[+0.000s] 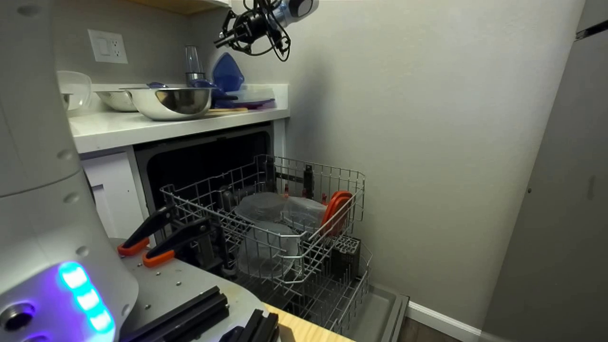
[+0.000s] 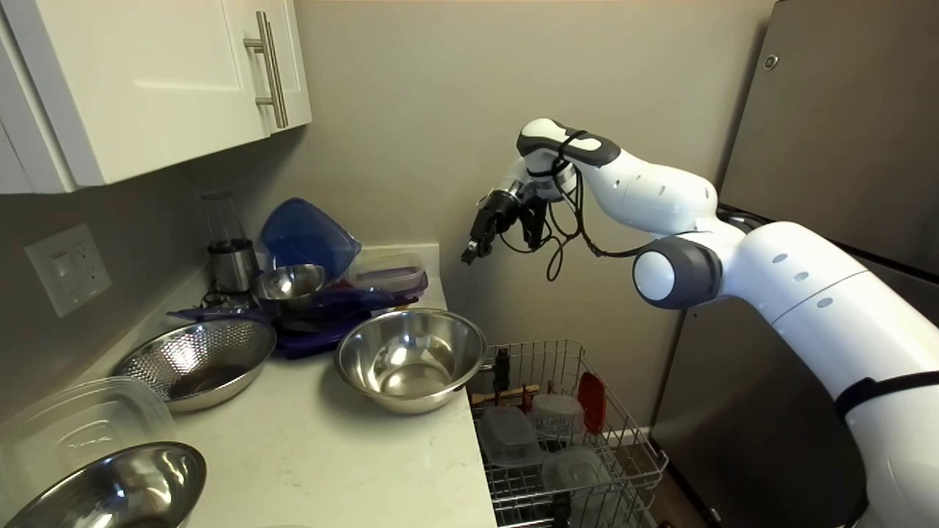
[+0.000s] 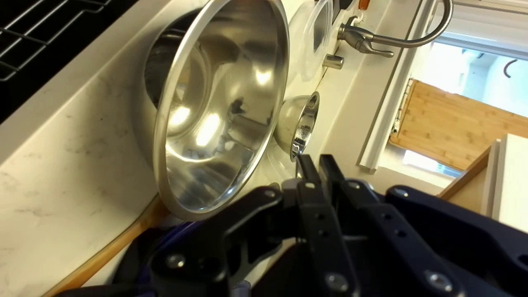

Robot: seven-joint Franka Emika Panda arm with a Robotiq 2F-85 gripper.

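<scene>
My gripper (image 2: 469, 254) is in the air above the counter's end, apart from the large steel bowl. In the wrist view its black fingers (image 3: 307, 173) lie nearly together, with a narrow slit and no object visible between them. That large bowl (image 2: 414, 400) sits upright at the counter's edge, beside the pulled-out dishwasher rack (image 2: 576, 352). Seen from the wrist, the bowl's rim (image 3: 162, 148) is to the left of the fingertips. In the first exterior view my gripper (image 1: 219, 43) hangs above the blue lids and clear of the bowl (image 1: 168, 105).
A colander (image 2: 198, 369) and another steel bowl (image 2: 114, 488) stand on the counter (image 2: 387, 471). Blue lids (image 2: 308, 233) and a blender cup (image 2: 230, 246) crowd the back corner. Clear containers (image 1: 262, 206) and a red-orange item (image 1: 336, 211) occupy the upper rack. An upper cabinet (image 2: 167, 79) overhangs the left.
</scene>
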